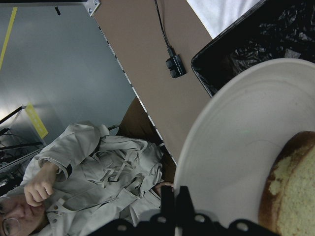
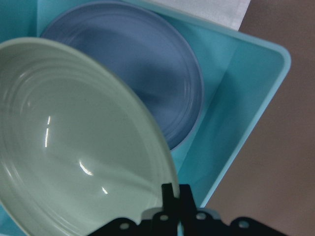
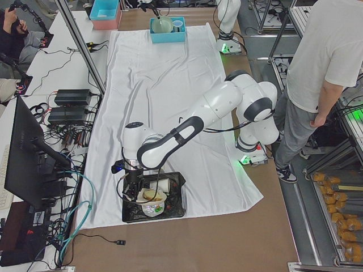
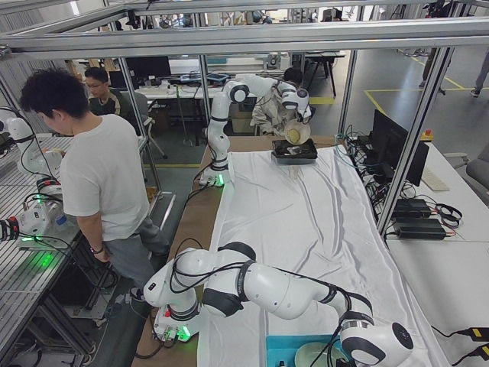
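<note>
My left gripper is shut on the rim of a white bowl [image 1: 221, 137], tilted over a black bin [image 4: 294, 157] lined with dark plastic. A browned slice of cake or bread [image 1: 290, 191] rests in the bowl. At the other end, my right gripper is shut on the rim of a pale green bowl [image 2: 74, 147], over a blue plate [image 2: 123, 59] in a light blue crate [image 2: 251, 83].
The white cloth [image 3: 159, 85] between the bin and crate is clear. A monitor and cables line one side. A standing person [image 3: 312, 68] is on the other; a seated person is beyond the bin.
</note>
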